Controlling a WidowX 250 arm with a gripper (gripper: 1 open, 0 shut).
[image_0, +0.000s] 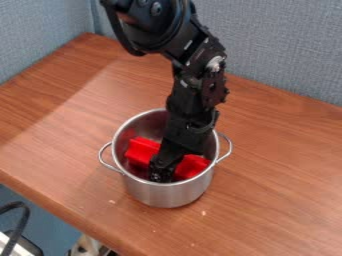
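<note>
A steel pot (163, 192) with two side handles stands near the front edge of the wooden table. Inside it lies a red object (142, 150), with more red showing at the right of the pot. My black gripper (166, 166) reaches down into the pot over the middle of the red object, hiding part of it. The fingertips are dark and overlapped with the contents, so their hold on anything is unclear.
The bare tabletop (287, 170) is clear to the right and at the back left. Grey walls (294, 60) stand behind. Dark cables lie at the lower left, beyond the table edge.
</note>
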